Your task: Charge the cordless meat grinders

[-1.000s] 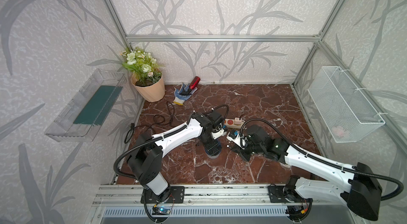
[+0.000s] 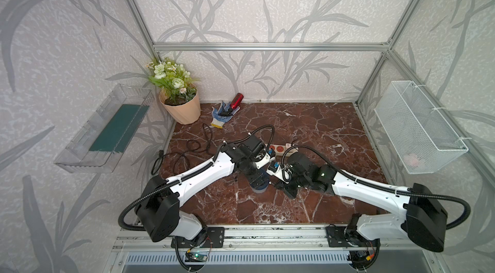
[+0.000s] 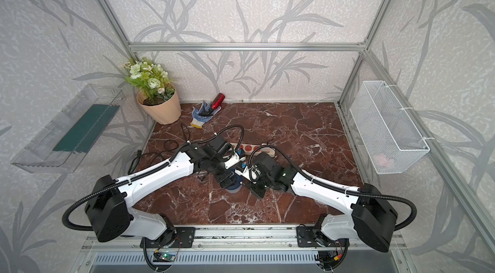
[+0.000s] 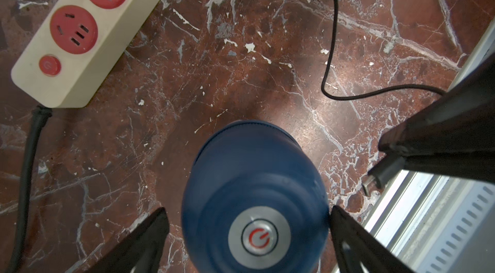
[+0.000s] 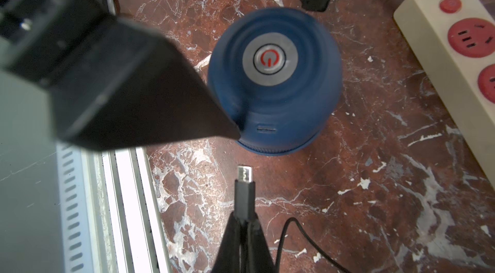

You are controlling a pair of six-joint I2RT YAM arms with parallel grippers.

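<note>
The blue meat grinder (image 4: pixel 252 169) stands on the table, its power button facing up in both wrist views. My left gripper is open around it, one finger on either side; the right-hand finger looks very close to the blue wall. In the right wrist view a small charging slot (image 5: pixel 266 129) shows low on the grinder (image 5: pixel 309 97). My right gripper is shut on the black charging plug (image 5: pixel 244 193). The plug's bare metal tip points toward the grinder, apart from it and slightly left of the slot in that view.
A cream power strip (image 4: pixel 92 71) with red sockets lies behind the grinder. The thin charging cable (image 4: pixel 332 40) loops over the table. A glove (image 2: pixel 221 114), a red tool (image 2: pixel 236 100) and a flowerpot (image 2: pixel 183 110) stand back left. The table's right rear is clear.
The right arm has moved left, bringing the plug closer to the grinder. My left arm has shifted slightly left, its gripper staying by the grinder.
</note>
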